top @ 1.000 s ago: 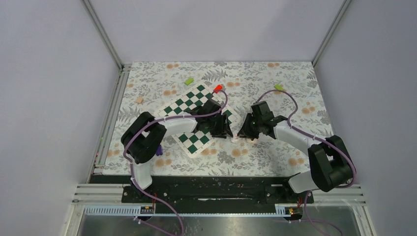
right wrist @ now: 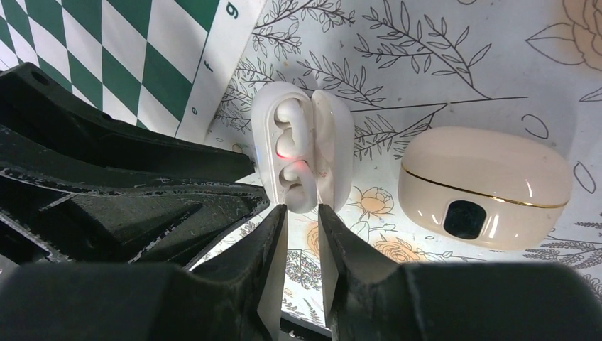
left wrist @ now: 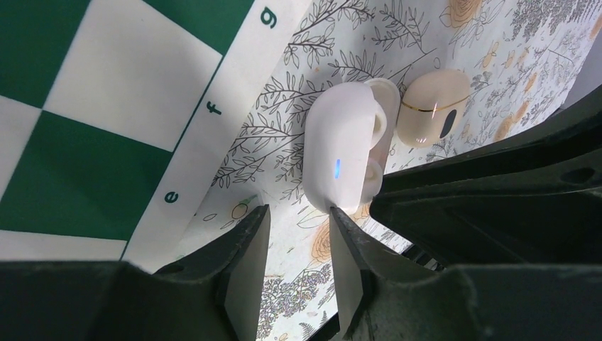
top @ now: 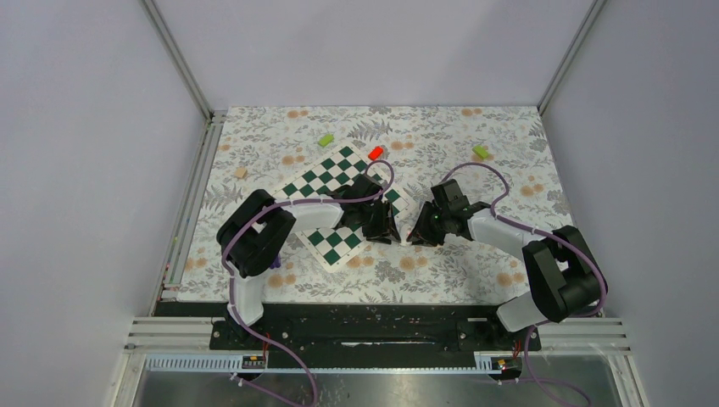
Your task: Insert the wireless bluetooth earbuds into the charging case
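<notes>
The white charging case lies with its lid open. One white earbud sits in the upper slot and another earbud in the lower slot, with a red glow between them. My right gripper is part open at the lower earbud's end; whether the fingers touch it is unclear. In the left wrist view, a blue light shows on the white case. My left gripper stands part open at the case's lower end, nothing visible between its fingers, one fingertip close against the case's corner.
A closed beige case with a gold line lies right of the white one. The green checkered board is to the left. Green blocks, a red block and a tan block lie farther back. Front table is clear but for a purple object at the left, beside the left arm.
My right gripper has shifted slightly toward the table's front and now covers the beige case in the top view. The left arm has moved a little to the right.
</notes>
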